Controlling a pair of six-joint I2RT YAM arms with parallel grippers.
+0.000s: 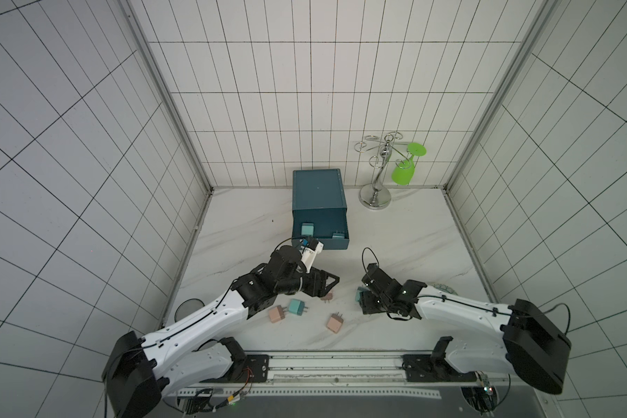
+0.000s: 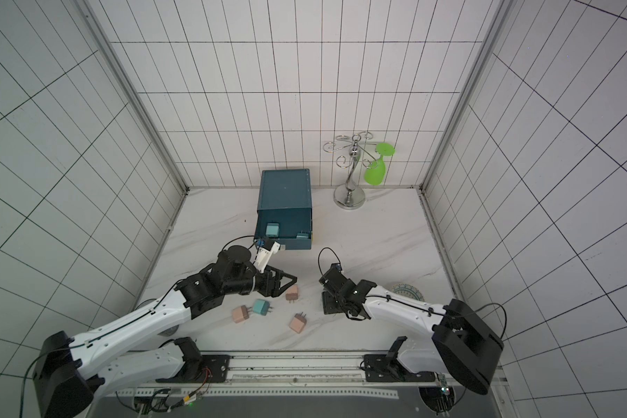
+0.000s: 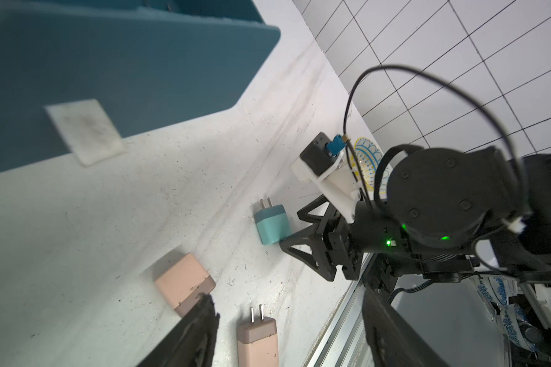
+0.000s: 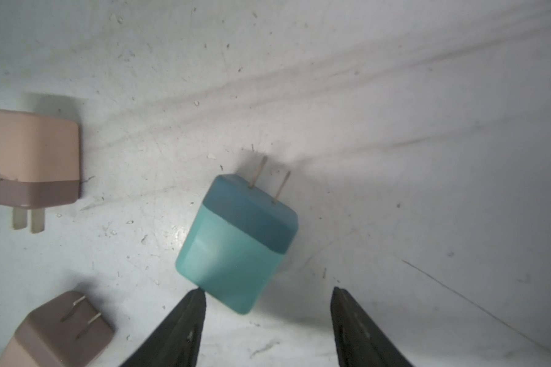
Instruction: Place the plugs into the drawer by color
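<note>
The teal drawer box [image 1: 318,188] stands at the back, drawer out with teal plugs [image 1: 307,228] inside. My left gripper hangs in front of it, open and empty. My right gripper is open, low beside a teal plug [image 4: 229,257] with nothing between its fingers. Another teal plug [image 1: 296,306] lies left of centre. Pink plugs [image 2: 240,313] and a third pink plug [image 2: 292,293] lie around on the table.
A chrome stand [image 1: 374,195] with a green hanging object [image 1: 404,172] is at the back right. A round patterned dish [image 2: 407,288] sits at the right, partly behind my right arm. The table's left back is clear.
</note>
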